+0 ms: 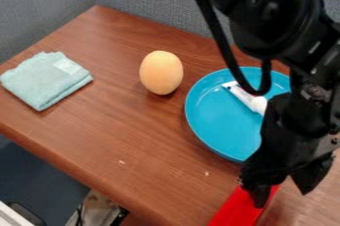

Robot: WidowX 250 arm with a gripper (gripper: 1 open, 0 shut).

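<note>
My black gripper hangs at the lower right, open, its fingertips low over a red object at the table's front. A blue plate lies behind it with a white item on it, partly hidden by the arm. An egg-shaped beige object stands left of the plate. A folded pale teal cloth lies at the left.
The wooden table has free room in its middle and front left. Its left edge drops to a dark floor area, and a grey partition runs along the back.
</note>
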